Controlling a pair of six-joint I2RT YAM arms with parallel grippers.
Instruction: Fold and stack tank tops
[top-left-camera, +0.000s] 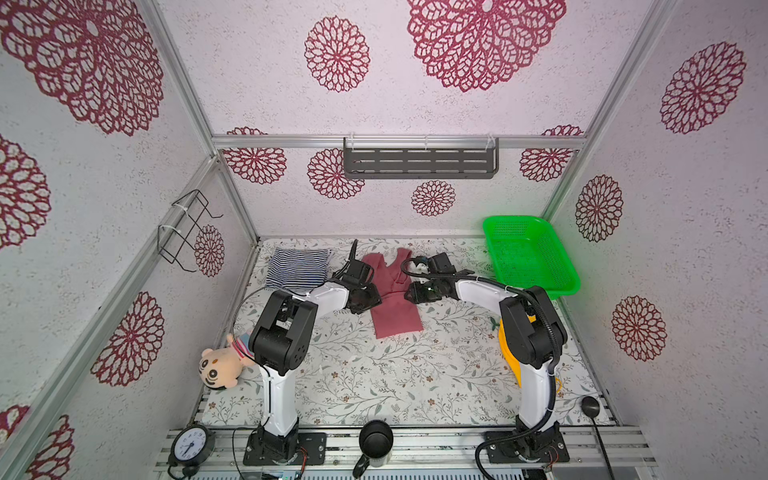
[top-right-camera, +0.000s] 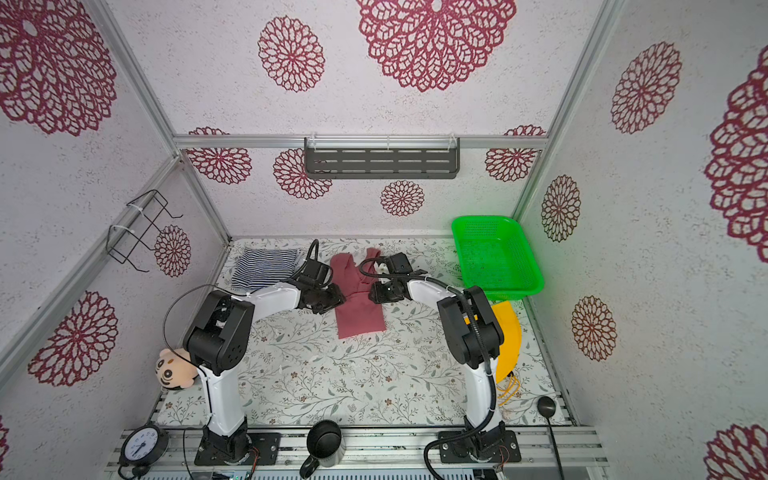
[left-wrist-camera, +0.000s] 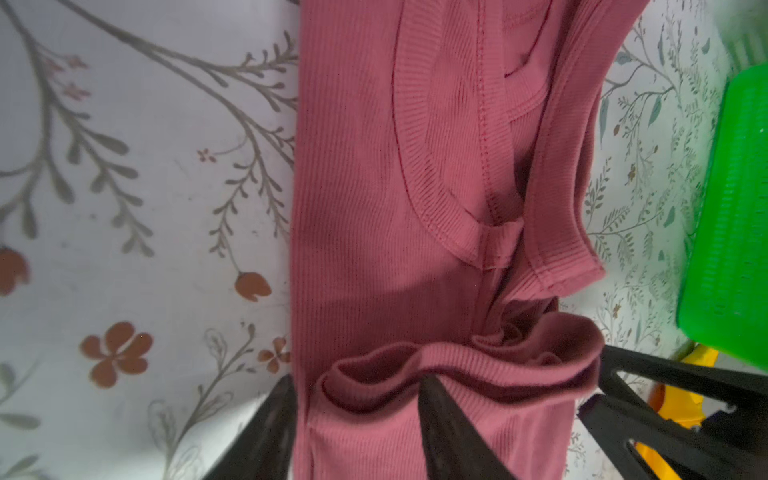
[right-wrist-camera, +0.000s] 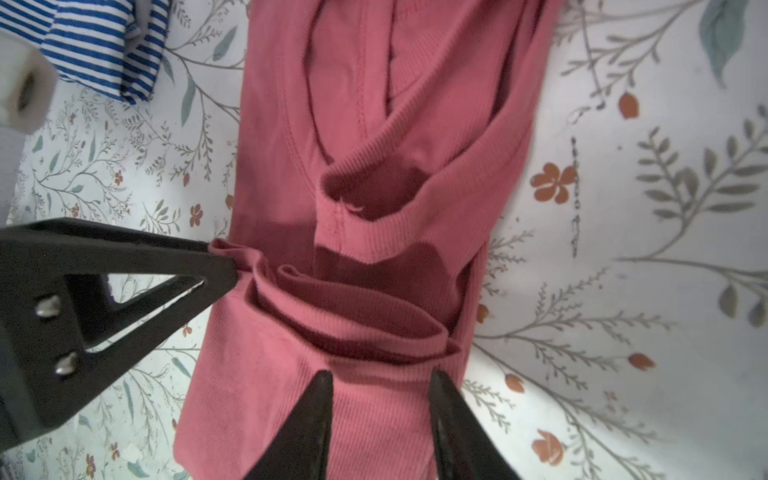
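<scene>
A red tank top (top-left-camera: 394, 318) lies at the table's centre, straps toward the back, with a bunched crosswise fold over its middle. My left gripper is low at the left end of that fold, fingers apart with fabric beneath and between them. My right gripper is at the fold's right end, fingers likewise apart over the cloth; whether either grips it is not clear. A folded striped top (top-left-camera: 297, 268) lies at the back left.
A green basket (top-left-camera: 528, 252) stands at the back right, a yellow item (top-right-camera: 504, 336) lies by the right arm, and a plush toy (top-left-camera: 220, 368) is at the left. The front middle of the table is clear.
</scene>
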